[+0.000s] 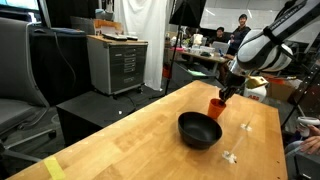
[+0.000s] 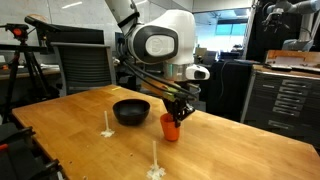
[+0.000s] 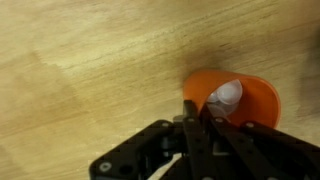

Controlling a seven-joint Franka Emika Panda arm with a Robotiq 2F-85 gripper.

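An orange cup is at the table's right side in exterior view 1, close to the black bowl. My gripper is at the cup's rim from above, with its fingers shut on the rim. In the wrist view, the cup opens toward the camera, and something whitish shows inside it. The gripper hides part of the near rim there. Whether the cup's base touches the table is hard to tell.
Two small white items lie on the wooden table. Much of the tabletop on the left in exterior view 1 is bare. A grey chair and a drawer cabinet stand beyond it.
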